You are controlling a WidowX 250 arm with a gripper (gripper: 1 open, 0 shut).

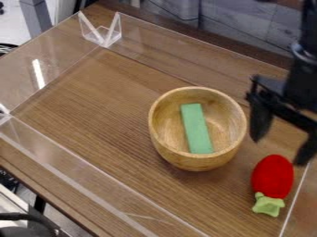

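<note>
My black gripper (290, 125) reaches in from the right, blurred, above and just behind a red plush toy (272, 174) with a pale green top, which lies at the lower right. A wooden bowl (164, 143) in the centre holds a green bar (196, 128). The fingers are too blurred to show clearly how they stand.
A small clear plastic V-shaped stand is at the back left. The wooden table (74, 120) is clear on the left and at the back centre. A dark object sits at the lower-left edge.
</note>
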